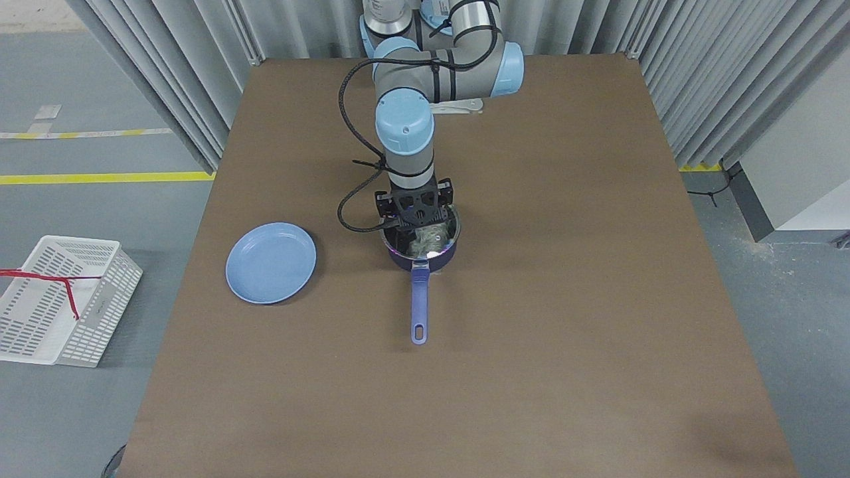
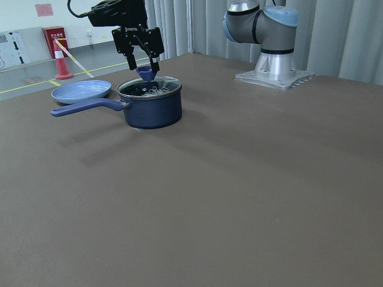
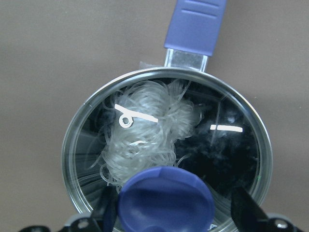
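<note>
A dark blue saucepan (image 2: 152,112) with a long blue handle (image 1: 419,311) stands on the table, covered by a glass lid (image 3: 231,135) through which pale noodle-like strands (image 3: 140,125) show. The lid's blue knob (image 3: 164,200) sits between the fingers of my gripper (image 2: 141,63), which is low over the pot. In the wrist view both fingers flank the knob; whether they are closed on it or stand apart is unclear. The lid looks seated on the pot in the left view.
A light blue plate (image 1: 271,263) lies left of the pot. The robot's base (image 2: 274,78) stands toward the back. The table (image 1: 558,334) is otherwise clear. A white crate (image 1: 95,326) is on the floor at the left.
</note>
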